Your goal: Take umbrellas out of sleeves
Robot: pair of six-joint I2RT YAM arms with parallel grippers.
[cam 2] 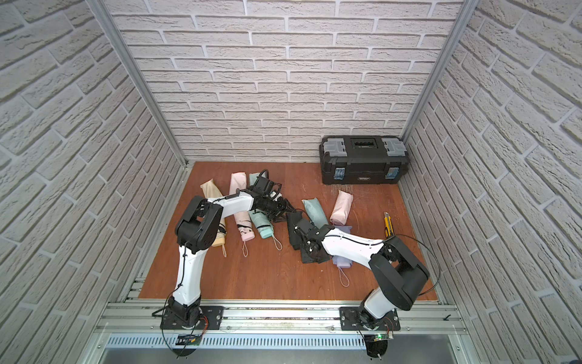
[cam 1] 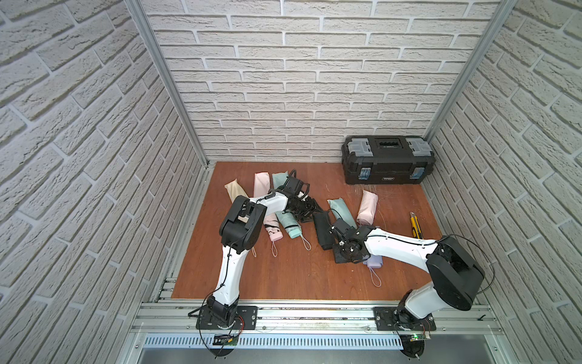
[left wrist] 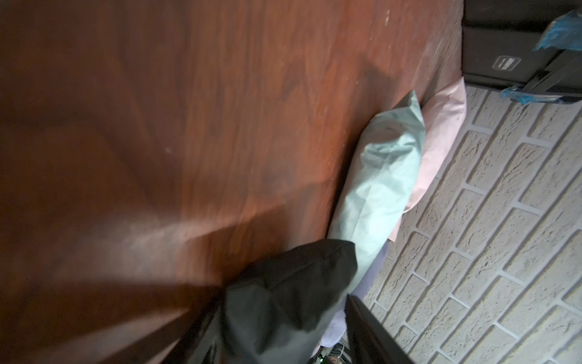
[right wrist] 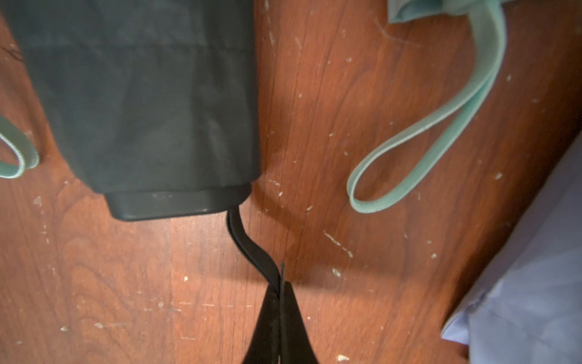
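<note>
A black sleeved umbrella (cam 1: pixel 322 233) lies mid-table. My left gripper is open around its far end, whose fabric (left wrist: pixel 285 279) fills the space between the blurred fingers. My right gripper is shut at the black strap (right wrist: pixel 245 242) below the umbrella's capped end, the strap running to its fingertips. Beige (cam 1: pixel 235 189), pink (cam 1: pixel 272 227) and mint (cam 1: pixel 291 226) umbrellas lie to the left; another mint (cam 1: pixel 340 209), a pink (cam 1: pixel 367 207) and a lilac one (right wrist: pixel 527 273) lie to the right.
A black toolbox (cam 1: pixel 388 163) stands at the back right. A yellow box cutter (cam 1: pixel 416 226) lies at the right edge. The front middle of the table (cam 1: pixel 291 279) is clear.
</note>
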